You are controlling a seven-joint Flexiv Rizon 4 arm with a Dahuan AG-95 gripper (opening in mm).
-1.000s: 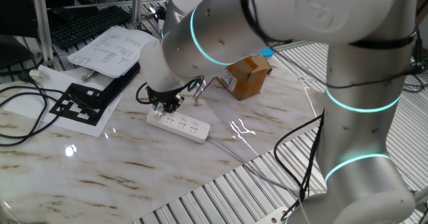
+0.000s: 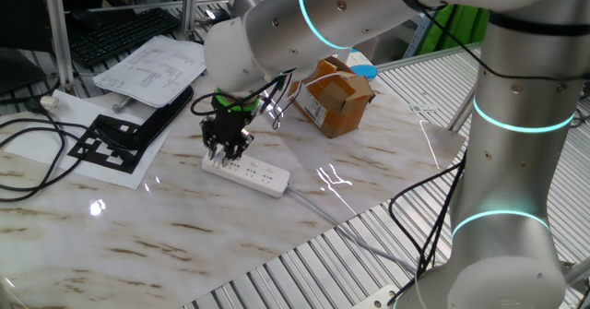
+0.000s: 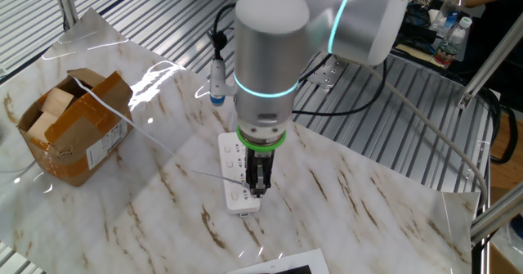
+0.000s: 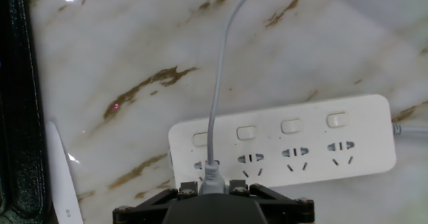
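A white power strip [image 4: 281,144] with several sockets and switches lies on the marbled table. At its end away from the strip's own cord, a pale plug [image 4: 212,181] with a thin cable [image 4: 218,90] stands over the end socket. My gripper points down there, one fingertip on each side of the plug. Whether the fingers press on the plug is not clear, as the gripper's dark body covers its lower part. Nor does it show whether the plug's pins sit in the socket. From the side, the gripper [image 3: 258,194] is right above the strip's end.
An open cardboard box [image 3: 73,127] stands on the table, with the thin cable running past it. A black case [image 2: 152,124] and a printed marker sheet [image 2: 106,148] lie near the strip's plug end. The table in front of the strip is clear.
The gripper has tipped to a more upright stance over the same end of the strip, and the forearm has swung up and right. The strip has stayed in place.
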